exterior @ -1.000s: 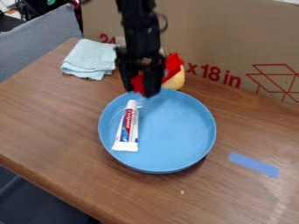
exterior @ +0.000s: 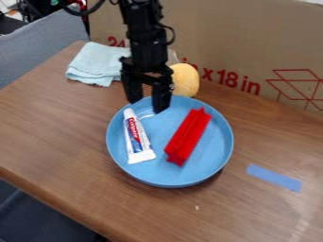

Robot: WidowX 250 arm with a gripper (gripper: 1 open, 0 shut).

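A blue plate [exterior: 169,168] on the wooden table holds a white toothpaste tube [exterior: 138,138] on its left and a long red object [exterior: 187,136] lying diagonally on its right. My black gripper [exterior: 147,98] is over the plate's back-left rim, open, its fingers apart near the upper end of the tube and left of the red object. I see nothing held between the fingers.
A folded light-blue cloth [exterior: 93,63] lies at the back left. A yellow rounded object [exterior: 186,79] is behind the plate, against a cardboard box [exterior: 262,52]. Blue tape [exterior: 274,178] is stuck on the table at right, which is otherwise clear.
The red object was up in my gripper at the back of the plate; it now lies on the plate's right side, released. My gripper is now empty at the back left.
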